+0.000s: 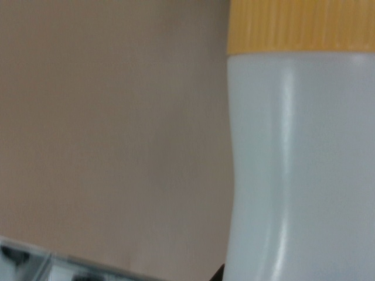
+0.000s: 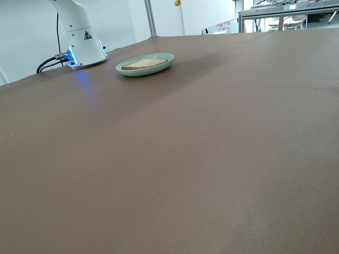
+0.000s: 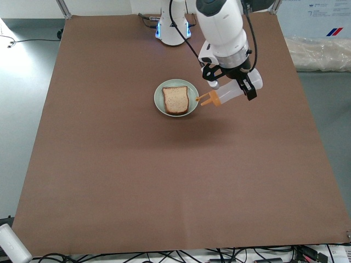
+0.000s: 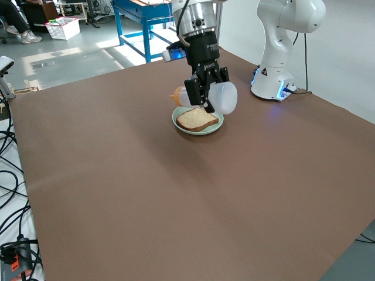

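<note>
My black gripper (image 3: 244, 87) is shut on a squeeze bottle (image 3: 230, 90) with a translucent body and orange nozzle cap (image 3: 214, 97), held tilted in the air just right of and above a pale green plate (image 3: 164, 110). The plate holds a slice of bread (image 3: 176, 99). In the right camera view the bottle (image 4: 222, 97) is crosswise in the gripper, over the back of the plate (image 4: 214, 129). The top camera view shows the plate (image 2: 159, 70) and bread without the gripper. The bottle's body (image 1: 299, 164) fills the right of the wrist view.
The brown table (image 3: 181, 186) is otherwise clear. The robot's white base (image 2: 87, 50) with cables stands at the back edge. Cable bundles and devices lie along the front edge, outside the tabletop.
</note>
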